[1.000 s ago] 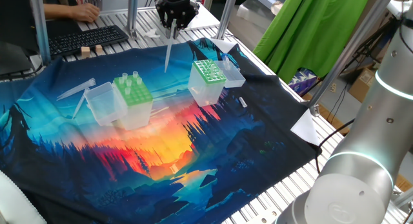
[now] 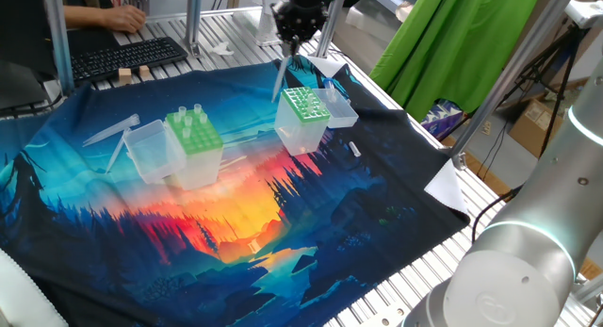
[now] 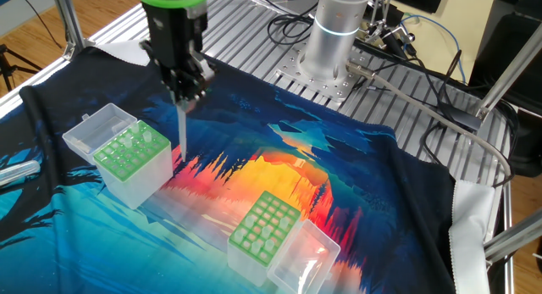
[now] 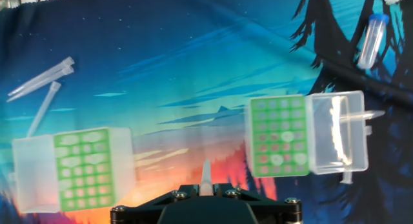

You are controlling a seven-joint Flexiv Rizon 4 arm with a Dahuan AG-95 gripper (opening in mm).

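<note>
My gripper [image 2: 291,50] is shut on a long clear pipette tip [image 2: 281,79], which hangs point-down above the cloth. In exterior view 2 the tip [image 3: 182,133] appears just beside a green-topped box [image 3: 133,163] with an open lid; it is not in any hole. That same rack [image 4: 279,137] is to the right of the tip in the wrist view, with a few tips seated in its grid. A second green-topped rack [image 2: 195,143] stands on the left in exterior view 1, several tips sticking up from it.
Loose tips [image 4: 42,79] lie on the cloth beyond the left rack. Clear open lids [image 4: 339,133] extend outward from both racks, with tips in or across the right one. A blue-capped tube [image 4: 373,43] rests at the far right. Between the racks the cloth is bare.
In exterior view 1 my gripper has travelled rightward, carrying the pipette tip closer to the right-hand rack. Both racks and the loose tips have stayed put.
</note>
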